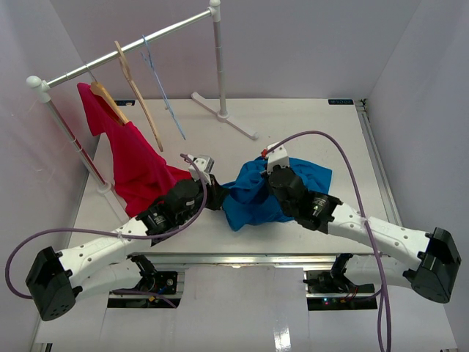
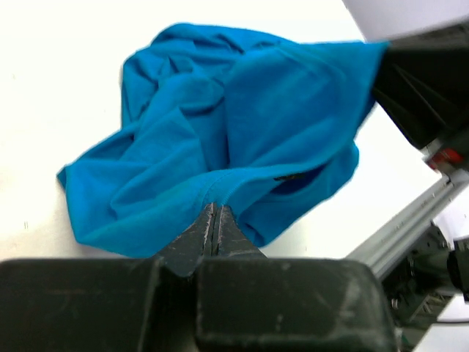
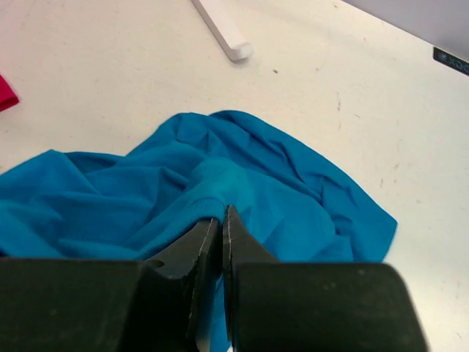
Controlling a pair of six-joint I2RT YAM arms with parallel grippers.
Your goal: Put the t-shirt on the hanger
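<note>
The blue t-shirt [image 1: 300,183] lies bunched on the table, part of it lifted between the grippers. In the left wrist view my left gripper is shut on its edge, with the cloth stretching toward my right gripper at upper right. In the right wrist view my right gripper is shut on a ribbed band of the same shirt. A wooden hanger [image 1: 135,88] and a blue hanger [image 1: 157,81] hang empty on the rail [image 1: 172,29], above and left of the shirt.
A red garment [image 1: 135,169] hangs on another wooden hanger at left. The rack's white foot [image 1: 238,128] stands on the table behind the shirt. The table [image 1: 352,176] is bare at right, bordered by walls.
</note>
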